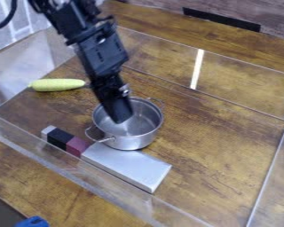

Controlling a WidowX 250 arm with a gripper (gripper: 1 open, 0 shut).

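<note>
A steel pot (pixel 135 135) with wire handles sits on the wooden table. My gripper (pixel 116 110) hangs over the pot's left part, angled down toward its opening; it looks shut, though its fingertips are blurred and nothing clear shows between them. A toy corn cob (pixel 57 84) lies to the left of the arm. In front of the pot lies a flat silver knife-like block (pixel 127 166) with a dark handle (pixel 65 140).
A clear low barrier (pixel 67 182) runs round the work area. The table (pixel 222 133) is bare to the right and at the back. A blue object (pixel 32 222) lies at the bottom left, outside the barrier.
</note>
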